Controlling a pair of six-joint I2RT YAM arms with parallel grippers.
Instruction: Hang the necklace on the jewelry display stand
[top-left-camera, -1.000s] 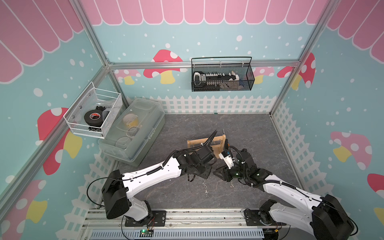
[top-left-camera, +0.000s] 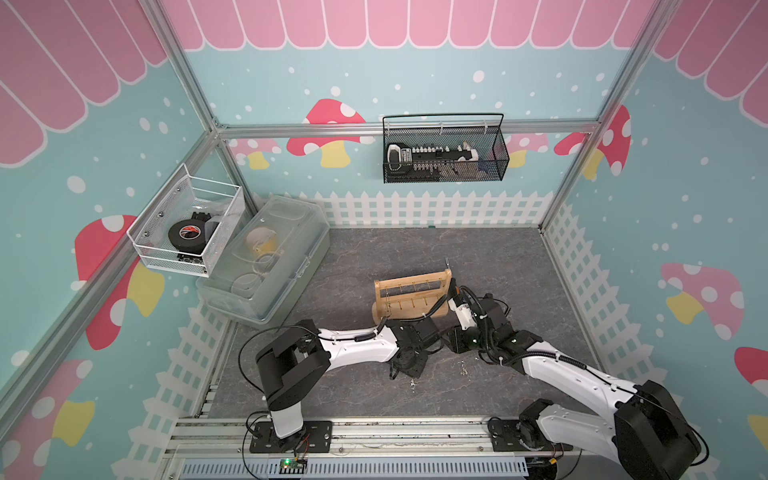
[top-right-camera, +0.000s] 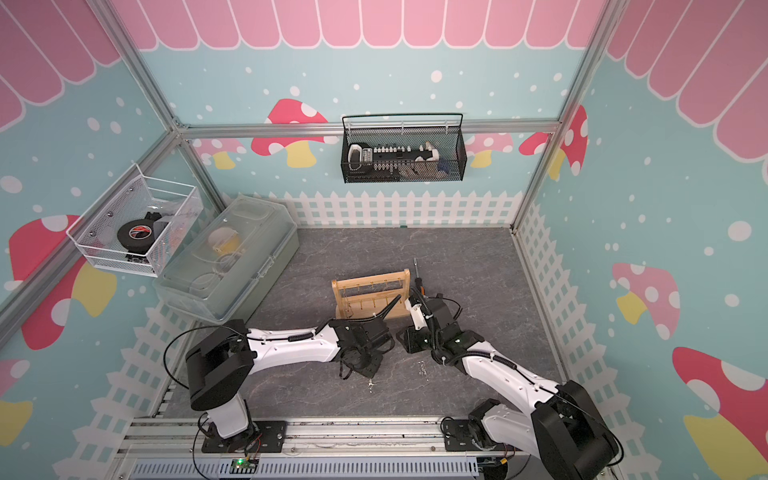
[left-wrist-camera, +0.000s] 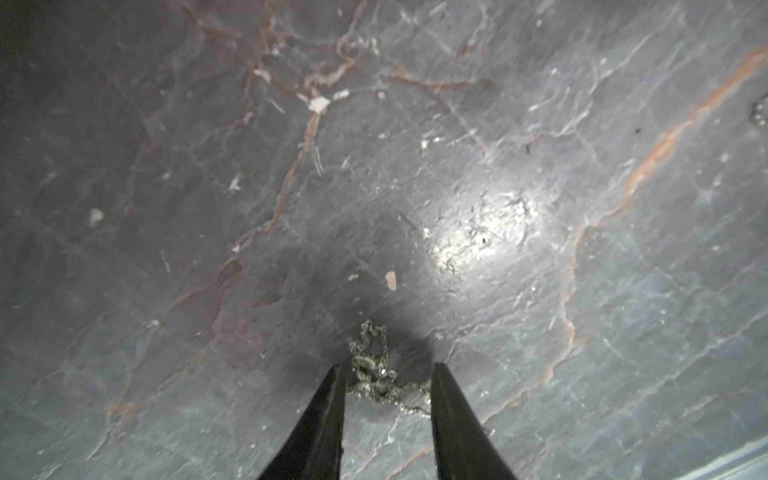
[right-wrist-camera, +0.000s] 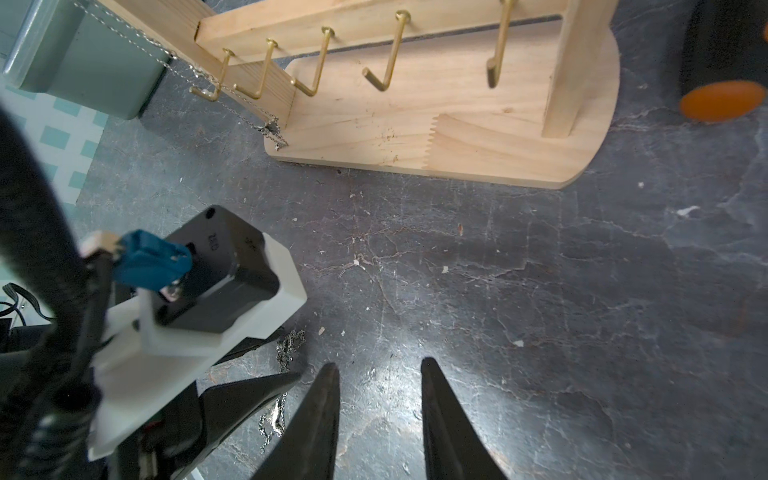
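A wooden stand (right-wrist-camera: 480, 144) with brass hooks stands mid-table; a silver chain is draped at its left end in the right wrist view. Loose necklaces lie near the front, one (top-left-camera: 413, 385) below my left gripper, another (top-left-camera: 463, 368) below the right arm. In the left wrist view, a tangled chain (left-wrist-camera: 368, 360) lies just beyond my open left gripper, between its fingertips in the picture. My right gripper is open with nothing between its fingers, over bare table in front of the stand, beside the left gripper's housing.
A lidded translucent box (top-left-camera: 276, 264) sits at the left. An orange-and-black tool (right-wrist-camera: 720, 100) lies right of the stand. Wire baskets (top-left-camera: 444, 168) hang on the walls. The right rear table is clear. Both arms are close together.
The left arm has lowered, its gripper coming down over the front necklace. The right gripper has shifted slightly back toward the stand.
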